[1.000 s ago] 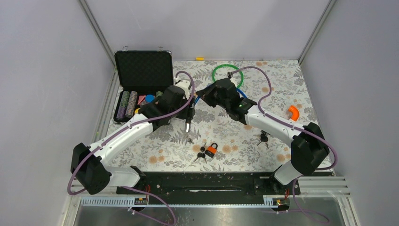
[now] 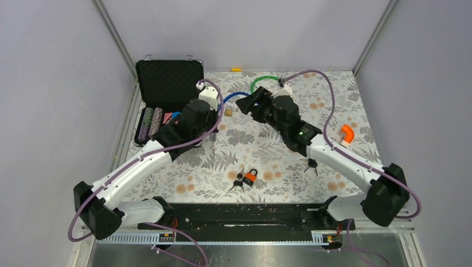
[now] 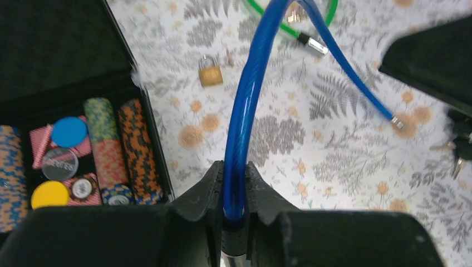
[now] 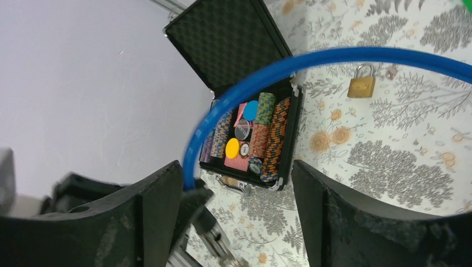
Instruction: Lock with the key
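A blue cable lock (image 3: 245, 105) is held in my left gripper, shut on it near the cable's dark collar. Its metal body (image 4: 214, 236) hangs below the fingers, while the cable arches up and away. The cable's free metal tip (image 3: 397, 123) shows at the right of the left wrist view. My right gripper stands open beside the left one, its fingers wide apart and nothing gripped. Loose keys (image 2: 238, 183) lie at the table's front by an orange-and-black padlock (image 2: 250, 177). Another dark key set (image 2: 311, 164) lies farther right.
An open black case (image 2: 170, 83) with chip rolls stands at the back left. A brass padlock (image 3: 210, 75) and a green cable lock (image 2: 264, 79) lie towards the back. At the right is an orange lock (image 2: 348, 133). The front left is mostly bare.
My left gripper has drawn left with the blue lock, towards the case. The right arm has shifted, its gripper slightly right and farther back. The brass padlock has come into view between them.
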